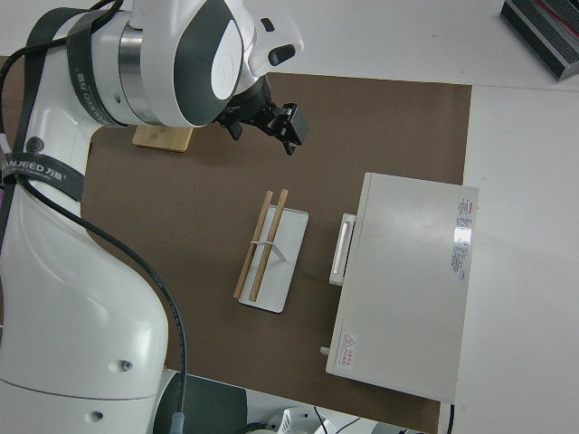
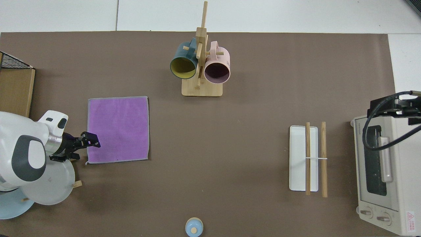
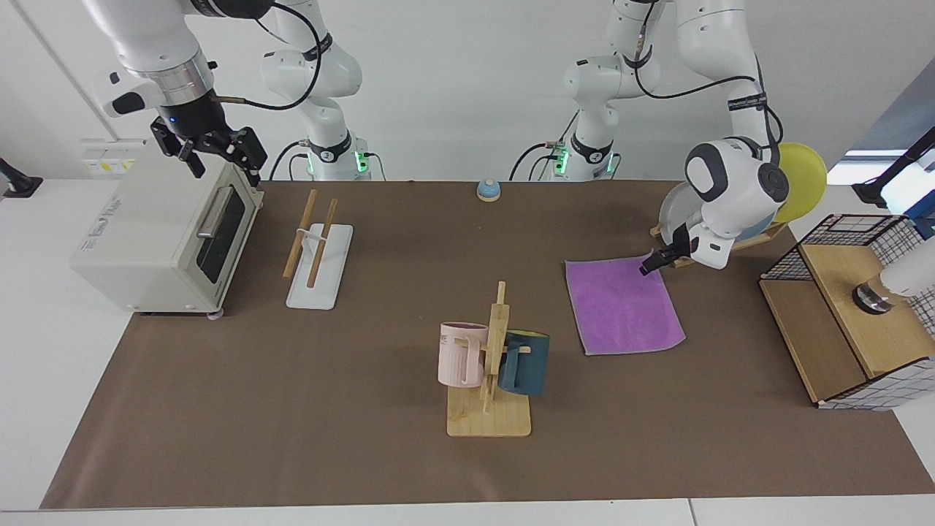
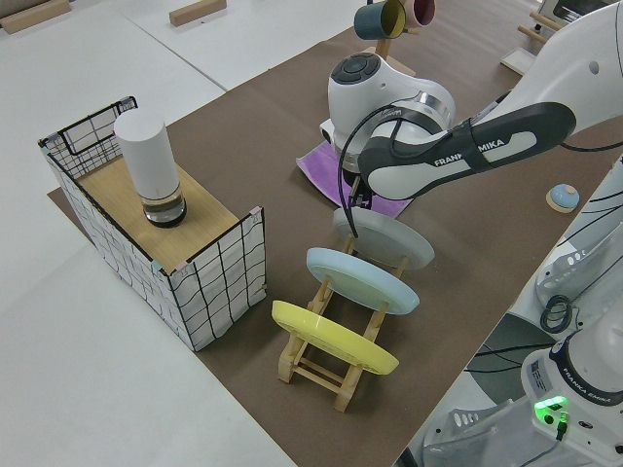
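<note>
One white arm reaches in at the left of the top view, its black gripper (image 2: 87,146) over the near-left corner of the purple cloth (image 2: 118,130), beside the dish rack holding plates (image 2: 51,185). The other arm's gripper (image 3: 210,153) hangs above the white toaster oven (image 2: 398,166) on the right. In the front view that gripper (image 1: 280,131) shows dark, pointing down. Nothing is seen held in either gripper; how far their fingers are apart is unclear.
A mug tree (image 2: 201,89) with teal and pink mugs stands at the back. A wire-sided shelf (image 2: 15,89) is far left, a white board with wooden rods (image 2: 296,158) near the oven, a blue dome (image 2: 194,227) in front. The middle is clear.
</note>
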